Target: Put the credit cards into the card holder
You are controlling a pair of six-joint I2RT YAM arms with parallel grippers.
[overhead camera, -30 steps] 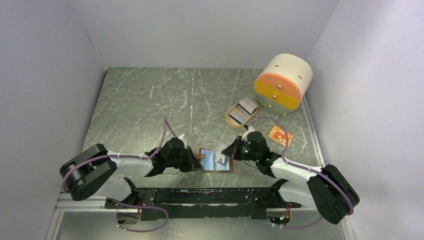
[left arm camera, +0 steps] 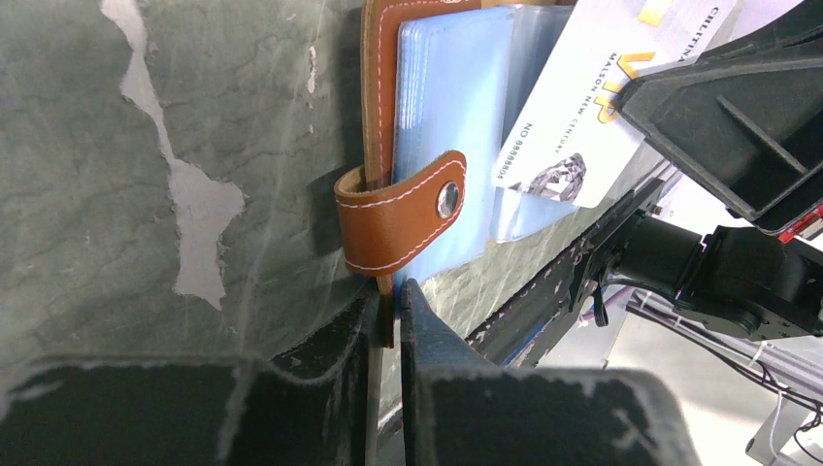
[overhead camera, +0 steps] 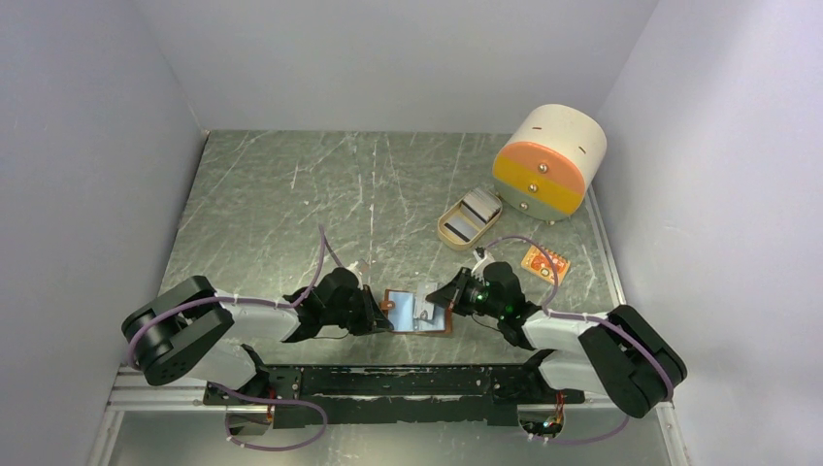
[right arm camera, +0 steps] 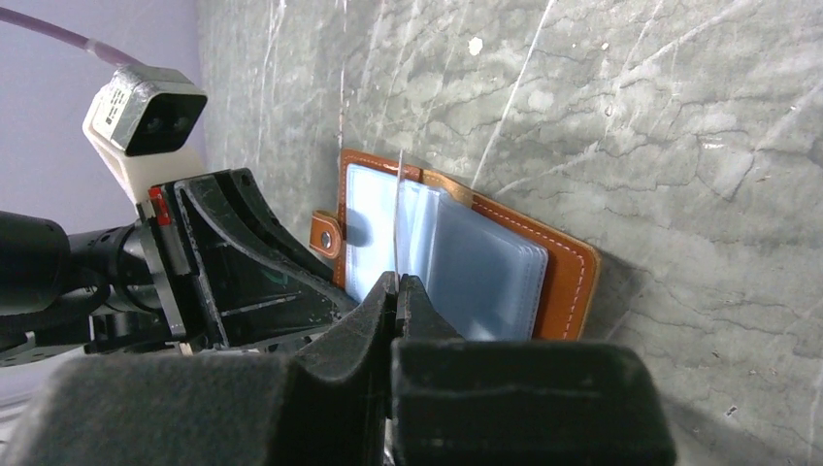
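Observation:
The card holder (overhead camera: 401,313) lies open flat on the table at the front, brown leather outside and clear bluish sleeves inside. Its snap strap (left arm camera: 400,221) is at the left side. My left gripper is at the holder's left edge, the fingers slightly apart with that edge between them; whether they grip it is unclear. A white credit card (left arm camera: 568,126) with a VIP print stands on edge over the sleeves, held by my right gripper, which is shut on it. Edge-on, the card shows as a thin line above the sleeves in the right wrist view.
An oval tan tray (overhead camera: 448,239) with several more cards stands behind the right arm. Farther back right is a striped drawer box (overhead camera: 543,160). An orange packet (overhead camera: 545,263) lies to the right. The left back of the table is bare.
My right gripper and the card have shifted slightly toward the front and left over the holder. The left arm has moved barely at all.

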